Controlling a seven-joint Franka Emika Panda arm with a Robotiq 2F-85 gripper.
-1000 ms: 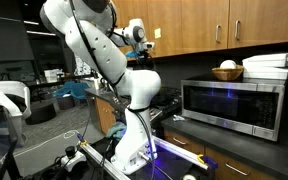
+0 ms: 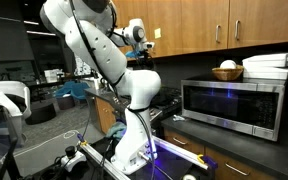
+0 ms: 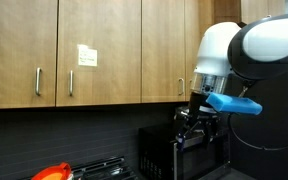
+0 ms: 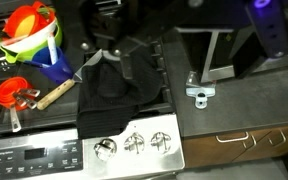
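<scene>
High over the counter, near the wall cabinets, my gripper (image 2: 150, 46) hangs at the end of the raised arm. Exterior view 2 shows the dark gripper (image 3: 197, 128) below the cabinets, in front of the microwave, apart from any surface; its small fingers blend into the background, so their spacing is unclear. Looking down, the wrist view has a black cloth (image 4: 119, 92) draped over the stove's front edge. A wooden-handled utensil (image 4: 59, 94) lies beside the cloth. No object can be made out in the gripper.
A microwave (image 2: 229, 108) stands on the counter, with a basket (image 2: 227, 73) and white trays (image 2: 272, 65) on top. Colourful bowls (image 4: 26, 30), a blue container (image 4: 54, 66) and a red strainer (image 4: 16, 88) crowd the stove. Wall cabinets (image 3: 112, 60) are close to the arm.
</scene>
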